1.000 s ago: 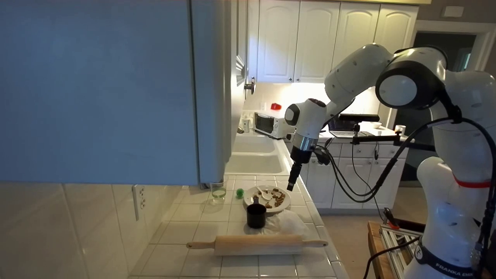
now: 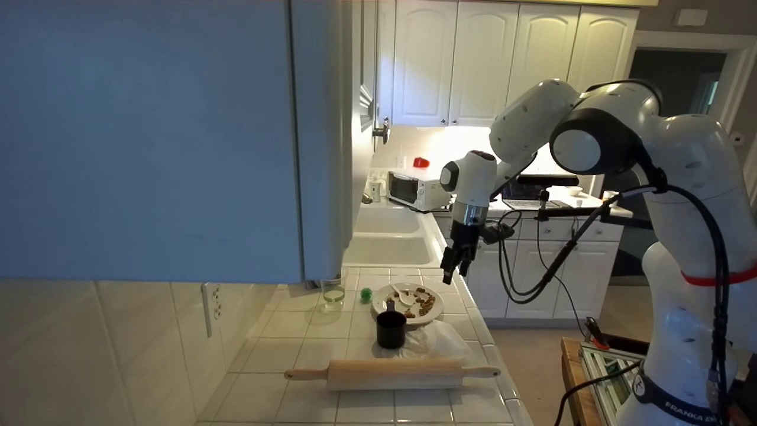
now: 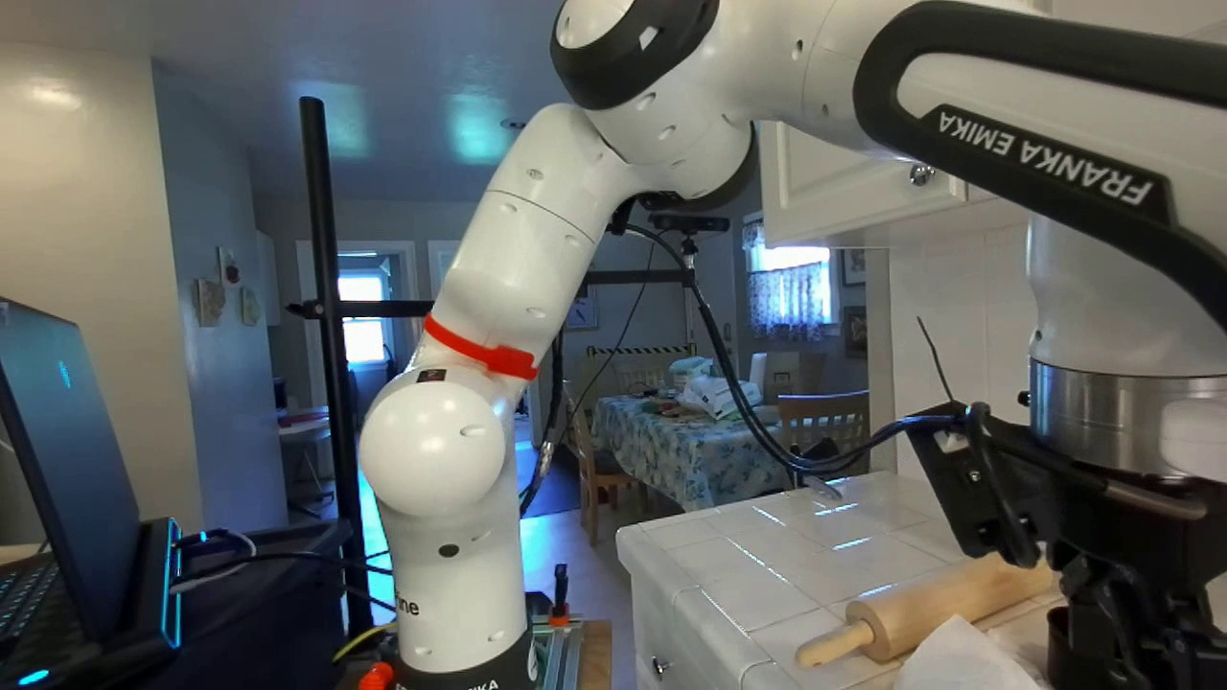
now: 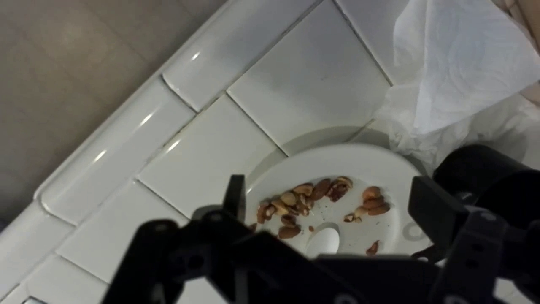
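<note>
My gripper (image 2: 455, 276) hangs fingers-down above the counter's front edge, near the right side of a white plate (image 2: 379, 303). Its fingers stand open, and no object shows between the fingers in the wrist view. Mixed nuts (image 4: 291, 202) lie in loose groups on the plate, with a white spoon (image 4: 324, 242) among them. Beside the plate is a black cup (image 2: 391, 331) with a handle. A crumpled white paper towel (image 4: 468, 66) rests next to both. The wrist view hides the plate's near part behind the gripper.
A wooden rolling pin (image 2: 395, 374) lies across the counter before the cup. Left of the plate are a green ball (image 2: 366, 294) and a clear glass (image 2: 333, 296). The white sink (image 2: 394, 249) opens behind. A wall cabinet (image 2: 156, 142) overhangs the left side.
The gripper has turned, so both fingers now show apart, and it has shifted slightly right and up. The arm's upper joints have swung left and lower. The counter objects have not moved.
</note>
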